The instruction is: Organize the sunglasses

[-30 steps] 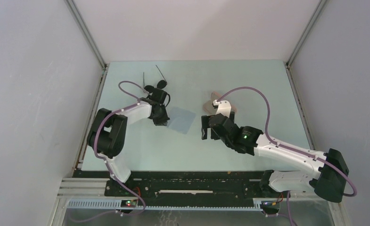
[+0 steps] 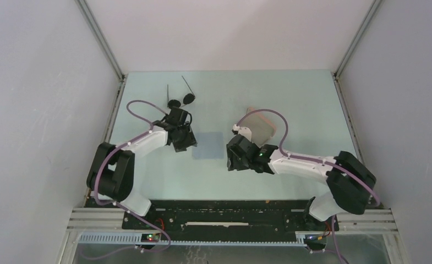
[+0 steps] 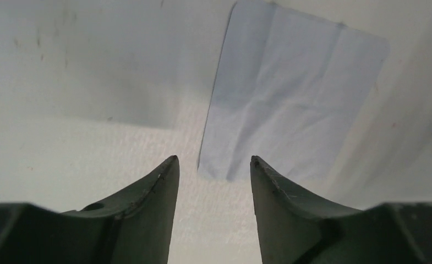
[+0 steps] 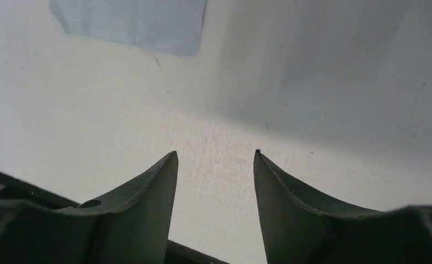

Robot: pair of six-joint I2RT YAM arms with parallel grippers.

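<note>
Dark sunglasses (image 2: 189, 99) lie at the back left of the table with their temples unfolded and pointing to the back. A flat blue-grey cloth (image 2: 208, 146) rests in the middle, lightly creased in the left wrist view. At the cloth's left side my left gripper stands open, its fingers (image 3: 161, 203) wide apart with only table and cloth edge between them. By the cloth's right side hovers my right gripper, part open and empty; the cloth (image 4: 164, 27) shows at the top of its wrist view.
A brownish open case or box (image 2: 262, 127) sits right of centre, partly covered by the right arm. The back right and the front middle of the table (image 2: 307, 104) are clear.
The cloth was turned askew and now lies square. My left gripper moved slightly to the front and left; my right gripper came left and frontward.
</note>
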